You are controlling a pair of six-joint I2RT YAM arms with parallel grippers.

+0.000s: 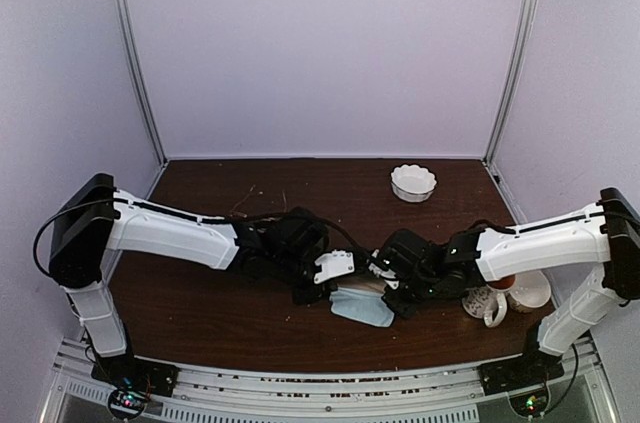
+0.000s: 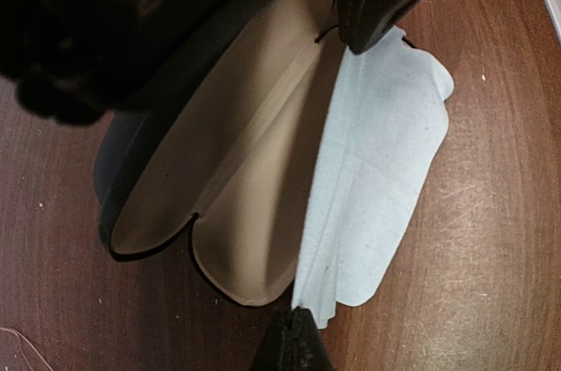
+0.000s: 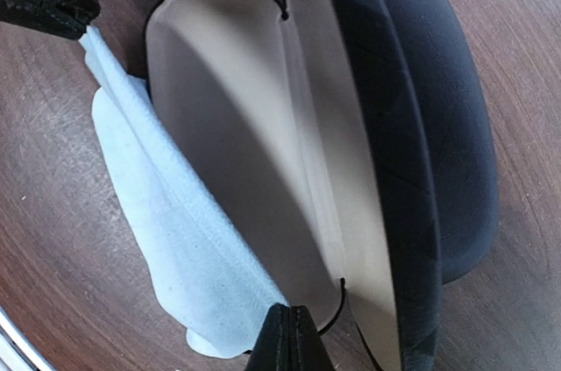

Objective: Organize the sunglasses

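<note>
A light blue cloth [image 2: 372,152] is drawn taut between my two grippers along its upper edge, its lower part hanging loose. My left gripper is shut on one corner; my right gripper is shut on the other. Right beside the cloth, an open glasses case [image 3: 237,117] with beige lining and a dark outer shell stands on the table, the cloth edge running along its opening. In the top view the cloth [image 1: 362,307] shows below the wrists. The thin-framed glasses [image 1: 245,199] lie behind the left arm, mostly hidden.
A white fluted bowl [image 1: 413,183] sits at the back right. Beside the right arm stand a mug [image 1: 487,305] and another white bowl [image 1: 530,290], both partly covered. The table's left front is bare.
</note>
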